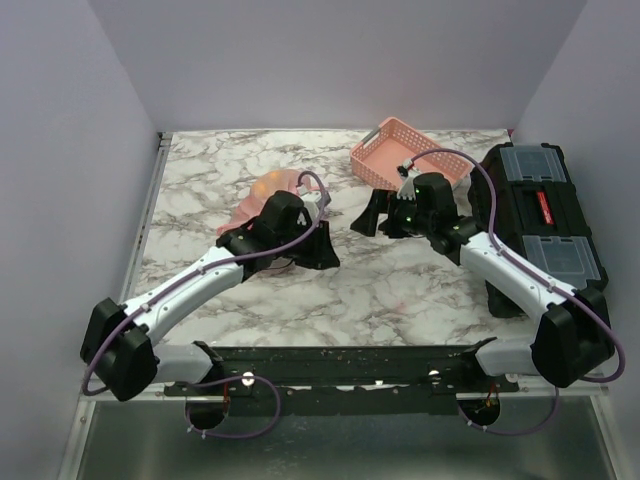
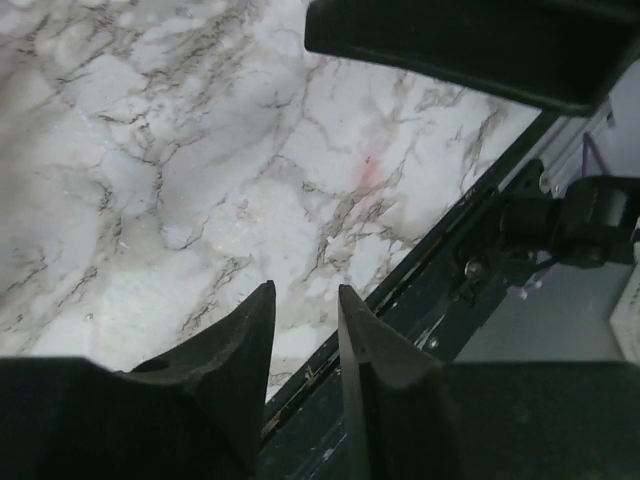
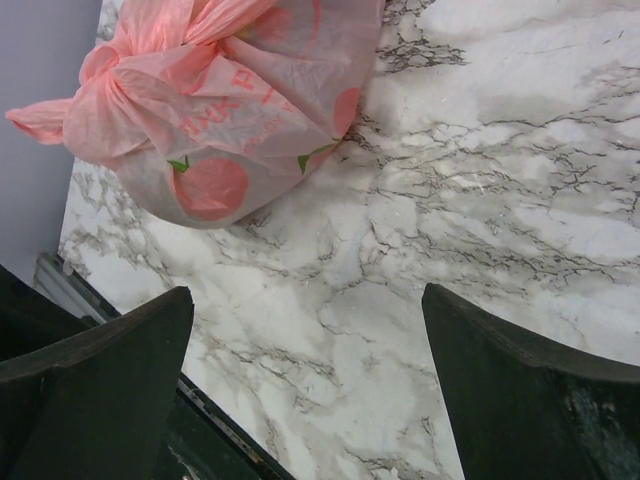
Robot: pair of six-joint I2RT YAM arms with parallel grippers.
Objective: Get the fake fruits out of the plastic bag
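Note:
The pink translucent plastic bag [image 1: 270, 183] lies left of the table's middle, partly covered by my left arm in the top view. Orange-toned shapes show through its far part. In the right wrist view the bag [image 3: 240, 110] is bunched, its twisted knot pointing left, with red prints on its skin. My left gripper [image 1: 322, 262] hovers right of the bag and clear of it. Its fingers [image 2: 265, 335] are slightly apart and only bare marble and the table's dark front edge show between them in the left wrist view. Facing it, my right gripper [image 1: 372, 228] is wide open and empty.
A pink basket [image 1: 362, 155] stands at the back, right of centre. Along the right side is a black case [image 1: 545, 205] with clear lids. Marble tabletop [image 1: 330, 315] lies bare in front. A dark part of the right gripper crosses the left wrist view's top.

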